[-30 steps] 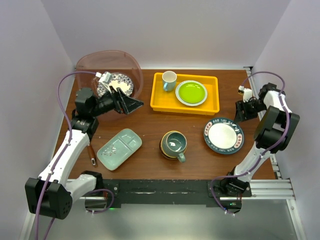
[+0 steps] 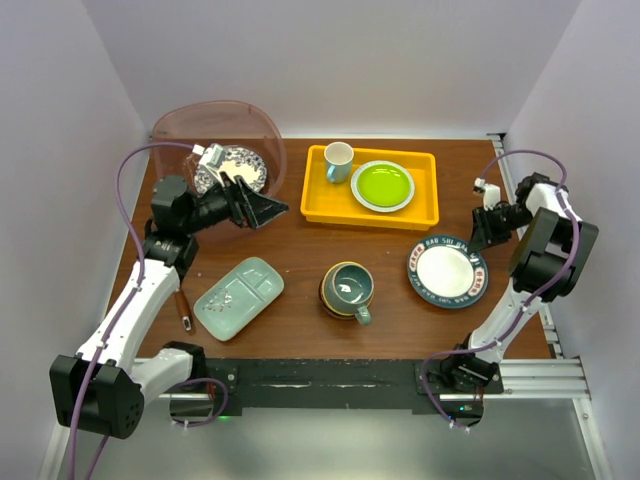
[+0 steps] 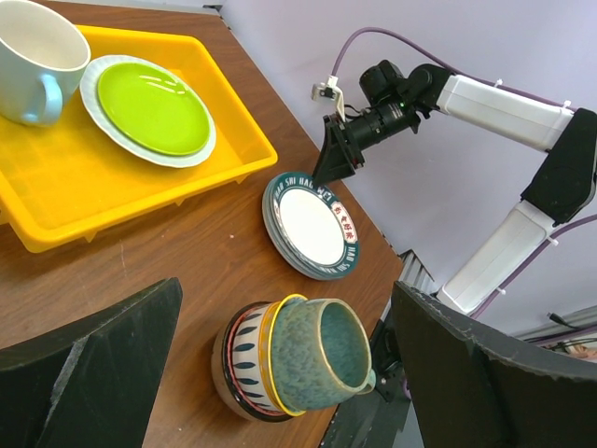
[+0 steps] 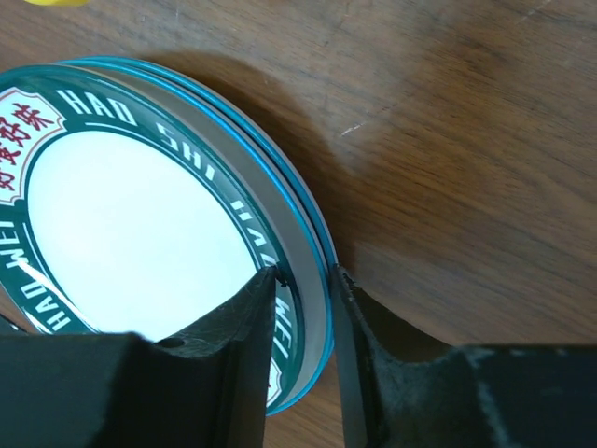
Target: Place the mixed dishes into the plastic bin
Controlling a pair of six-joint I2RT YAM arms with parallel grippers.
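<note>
A stack of white plates with green lettered rims (image 2: pixel 447 272) lies at the right of the table. My right gripper is at its edge, one finger over the top plate's rim and the other along the outside. The rims lie between the parted fingers; whether they are gripped cannot be told. My left gripper (image 2: pixel 264 205) hangs open and empty at the left. A clear pinkish bin (image 2: pixel 268 130) at the back left holds a patterned plate (image 2: pixel 240 166). Nested cups (image 3: pixel 252 364) lie mid-table, a green mug (image 2: pixel 350 286) uppermost.
The yellow tray (image 2: pixel 318 210) at the back holds a pale mug (image 2: pixel 338 160) and a green plate (image 2: pixel 384 184) on a white one. A green divided dish (image 2: pixel 240 298) and a brown-handled utensil (image 2: pixel 183 310) lie front left. Bare table surrounds the cups.
My right gripper has shifted very slightly downward in the top view, against the plates' edge. The left arm, plates and cups have not moved.
</note>
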